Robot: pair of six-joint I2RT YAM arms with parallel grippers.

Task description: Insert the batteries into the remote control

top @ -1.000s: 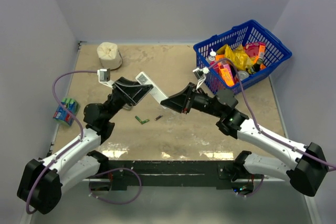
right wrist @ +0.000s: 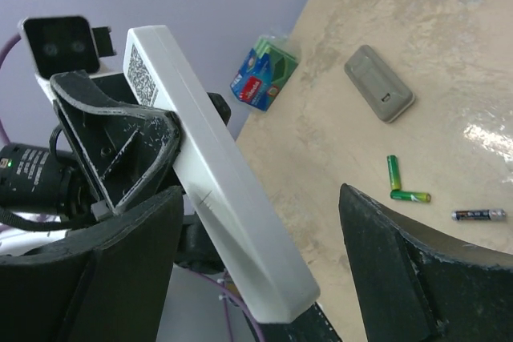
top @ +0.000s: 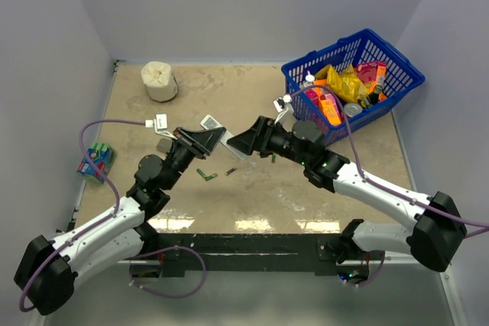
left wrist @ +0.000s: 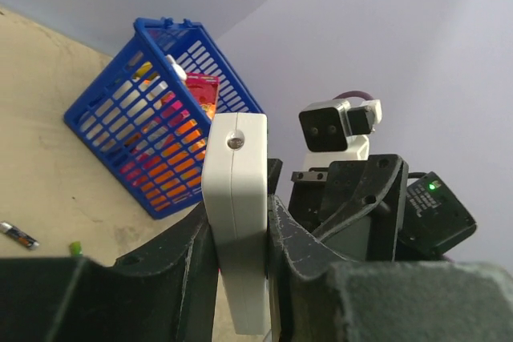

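The white remote is held upright in my left gripper (top: 215, 135), which is shut on it; in the right wrist view the remote (right wrist: 216, 182) runs diagonally, a printed code near its top. My right gripper (top: 238, 141) is open close beside it, its fingers spread on either side of the remote's lower end. On the table below lie green batteries (right wrist: 409, 196) and a dark battery (right wrist: 478, 215). A grey case (right wrist: 378, 83) lies flat near them, perhaps the battery cover.
A blue basket (top: 351, 82) full of items fills the back right. A white roll (top: 159, 82) stands back left, and colourful packs (top: 96, 162) lie at the left edge. The table's middle front is clear.
The remote and my left gripper have shifted slightly right and down in the top view. My right gripper has moved a little, its fingers now spread apart.
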